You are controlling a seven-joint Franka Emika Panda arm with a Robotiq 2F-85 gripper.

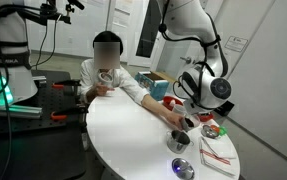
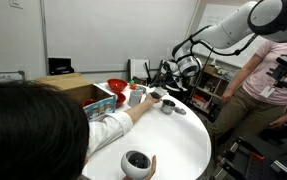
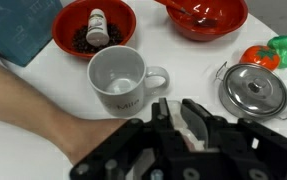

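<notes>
My gripper points down over the table, its dark fingers close together at the bottom of the wrist view. A small pale object (image 3: 189, 132) shows between them; most of it is hidden, and I cannot tell what it is. A person's forearm (image 3: 68, 135) reaches in from the left, and the hand disappears beneath my gripper, so I cannot tell whether it touches the pale object. Just beyond the fingers stands an upright white mug (image 3: 119, 80), its handle towards them. In exterior view 1 the person's hand (image 1: 176, 121) is beside the gripper.
Beyond the mug are a red bowl (image 3: 75, 24) with dark bits and a small bottle (image 3: 97, 28), and another red bowl (image 3: 208, 20). A lidded metal pot (image 3: 254, 90) stands right, near a tomato (image 3: 262, 56). Nearer the front, a metal pot (image 1: 178, 143) stands by a lid (image 1: 183, 169).
</notes>
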